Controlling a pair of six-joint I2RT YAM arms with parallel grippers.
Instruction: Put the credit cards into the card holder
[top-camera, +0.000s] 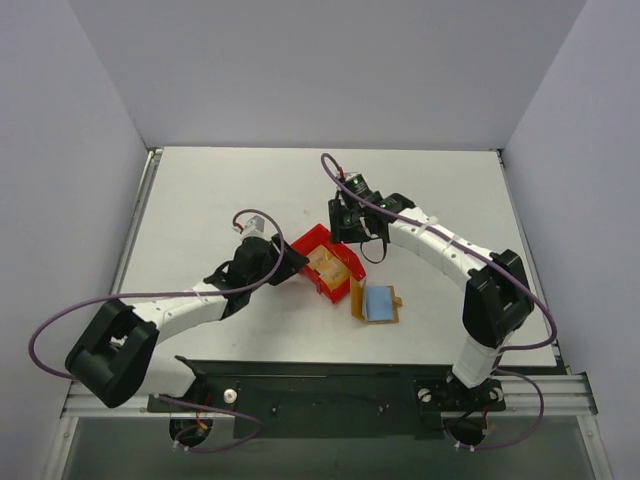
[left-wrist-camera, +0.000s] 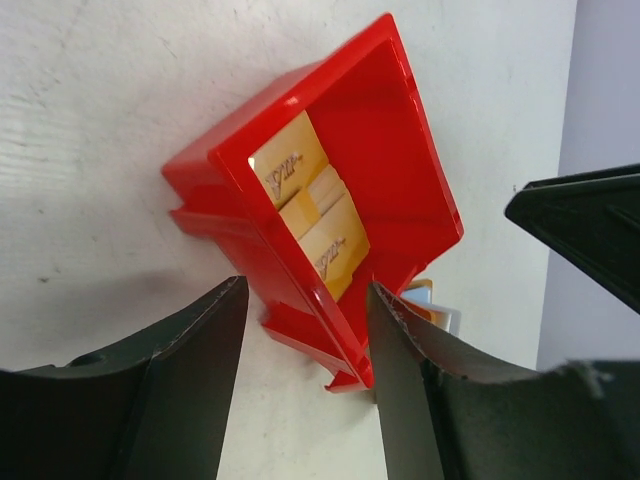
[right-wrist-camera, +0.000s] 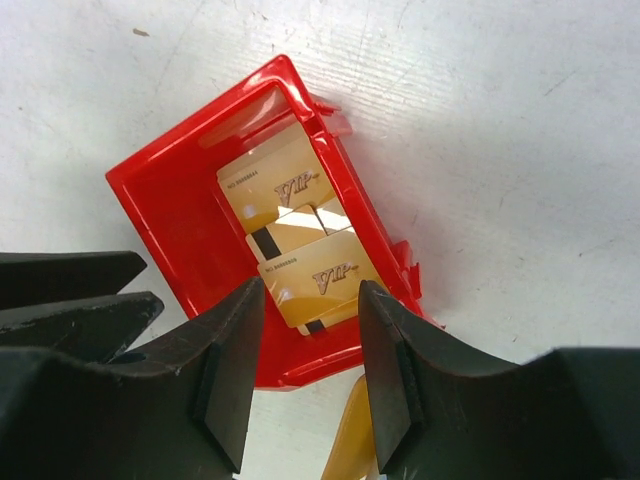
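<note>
Gold VIP credit cards (right-wrist-camera: 318, 277) lie overlapping inside a red open box (right-wrist-camera: 190, 260); the top view shows the red box (top-camera: 310, 240) mid-table with the gold cards (top-camera: 327, 266) in it. The card holder (top-camera: 379, 303), tan with a pale blue inner face, stands unfolded just to the box's front right. My left gripper is open, its fingertips at the box's near side wall with nothing held. Over the box's far right side hangs my right gripper, also open and empty, the cards below its fingers.
The two arms are close together around the red box. Bare white table (top-camera: 200, 190) surrounds the box and holder, with free room at the far left, far right and front.
</note>
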